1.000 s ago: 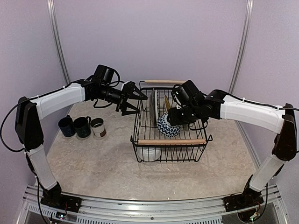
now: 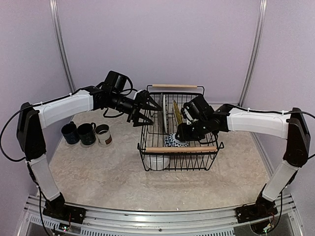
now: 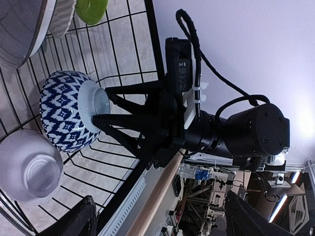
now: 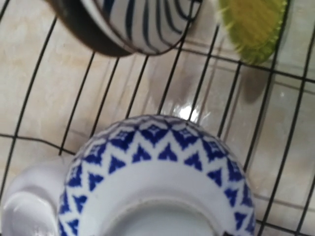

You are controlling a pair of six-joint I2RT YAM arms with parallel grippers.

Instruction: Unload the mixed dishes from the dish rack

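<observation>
In the dish rack [image 2: 209, 150], a blue-patterned bowl [image 3: 59, 110] [image 4: 152, 142] lies tipped, my right gripper [image 2: 183, 131] right at it, its fingers against the bowl's white base; whether they grip is unclear. A white bowl [image 3: 27, 167] lies beside it, bottom up. Upright plates [image 2: 164, 110] and a yellow-green dish [image 4: 253, 27] stand behind. My left gripper [image 2: 148, 114] hangs open above the rack's left side, nothing between its fingers.
Three mugs [image 2: 86, 132] stand on the counter left of the rack. The counter at front and right of the rack is clear.
My right gripper has shifted down with the patterned bowl's tilt changing. My left gripper has moved right, toward the rack, and a little down.
</observation>
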